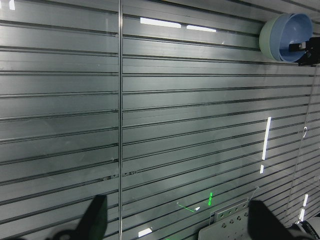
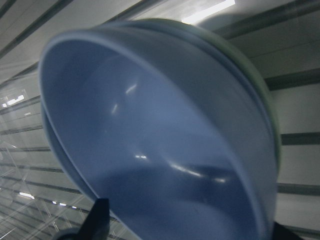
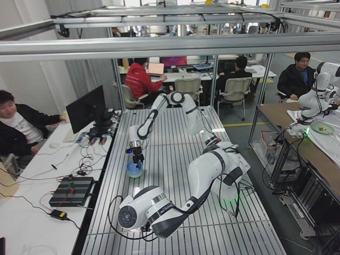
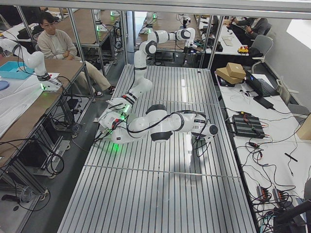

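Observation:
Stacked bowls, blue [image 3: 135,169] inside with a pale green one outside, sit on the slatted metal table. My right gripper [image 3: 137,159] is down at the bowls' rim; in the right wrist view a blue bowl [image 2: 145,125] fills the frame, tilted within the others, with the fingertips at the lower edge. Whether it grips the rim I cannot tell. My left gripper hangs open over bare table, nothing visible between its fingers, with the bowls [image 1: 287,37] at the top right of its view.
The slatted table [image 4: 146,199] is mostly clear. The large near arm spans its front part. A white desk [image 3: 42,234] with a monitor, cables and black boxes runs along one side; another bench with a robot [image 3: 313,101] stands on the other.

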